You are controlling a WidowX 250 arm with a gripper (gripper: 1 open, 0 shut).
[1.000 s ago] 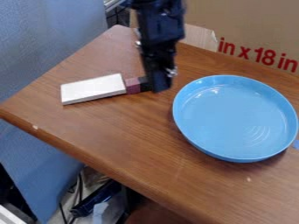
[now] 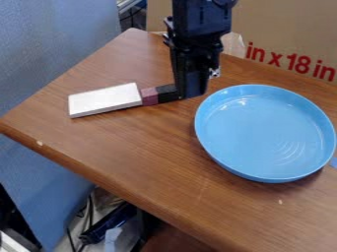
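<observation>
A white flat rectangular piece [image 2: 102,100] lies on the wooden table [image 2: 132,157], joined at its right end to a short maroon and dark section [image 2: 152,95]. My black gripper [image 2: 192,84] hangs over that dark end, just up and left of a light blue plate [image 2: 265,133]. The fingertips are dark against the dark end, so I cannot tell whether they are open, shut or touching it.
A cardboard box [image 2: 290,30] with red lettering stands behind the table. The table's left edge borders a blue-grey panel [image 2: 46,49], with clutter below. The front left of the table is clear.
Over the last second my gripper has shifted slightly right. The white piece and plate show no visible movement.
</observation>
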